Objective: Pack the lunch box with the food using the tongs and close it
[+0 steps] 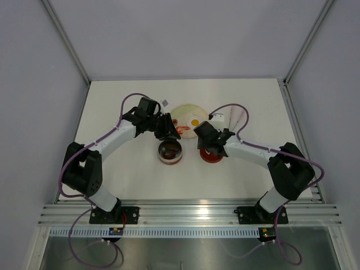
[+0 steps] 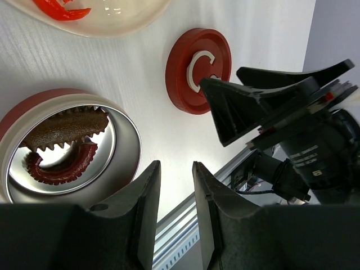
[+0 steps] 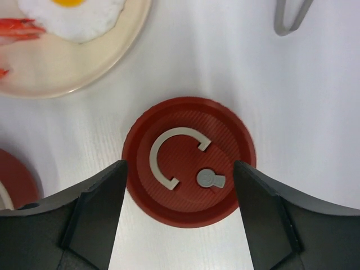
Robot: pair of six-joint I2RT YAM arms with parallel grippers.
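The lunch box (image 1: 170,159), a round steel-lined red container with brown food inside, sits below my left gripper, whose fingertips are slightly apart. My right gripper is part open above a round red lid (image 3: 163,208) with a pale C-shaped handle and a small tab, empty between its fingers. The lid lies on the table right of the lunch box. A cream plate (image 1: 183,109) with a fried egg (image 3: 79,22) and shrimp (image 2: 67,14) lies behind them.
Pale tongs or utensils (image 3: 289,22) lie at the back right of the white table (image 1: 236,180). The table's front is clear, bordered by a metal rail (image 1: 185,208).
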